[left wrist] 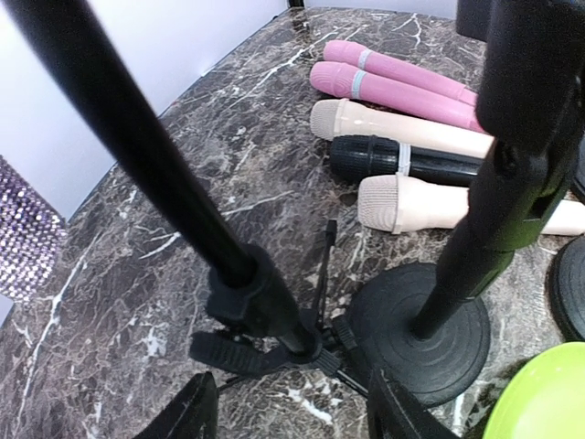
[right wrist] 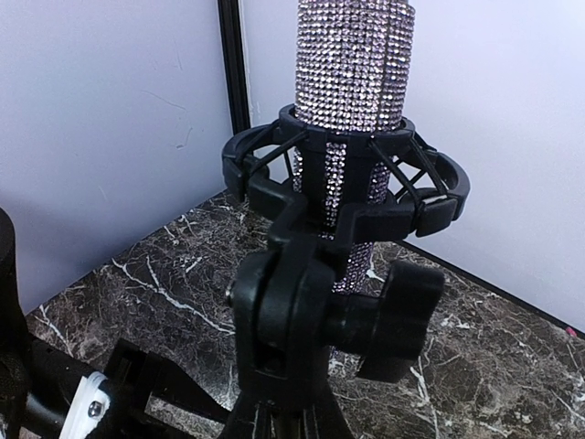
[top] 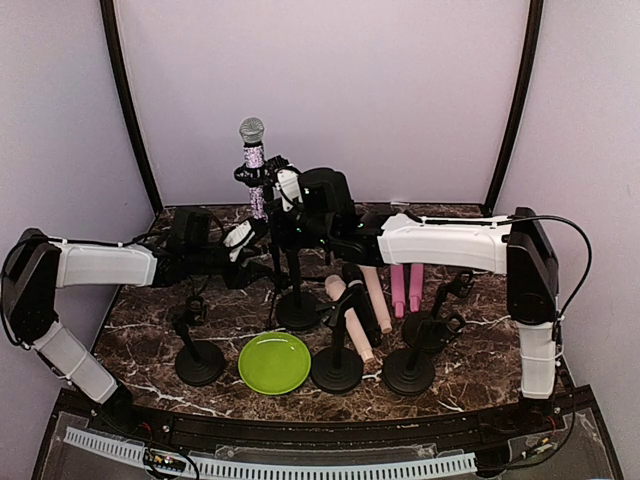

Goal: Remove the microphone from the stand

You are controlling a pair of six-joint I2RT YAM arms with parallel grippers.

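Observation:
A sparkly microphone [top: 254, 150] stands upright in a black shock-mount holder [right wrist: 430, 201] atop the tall stand [top: 295, 310] at the back. My right gripper is shut on the stand just below the holder's hinge and knob. My left gripper is open, below and left of the microphone's lower end, with its fingers apart facing the stand's pole [left wrist: 146, 155]. The microphone's bottom shows at the left edge of the left wrist view.
A green plate [top: 275, 363] lies at the front among several empty stands [top: 200, 362]. Several pink, cream and black microphones [left wrist: 402, 91] lie to the right of the tall stand. The back left of the table is fairly clear.

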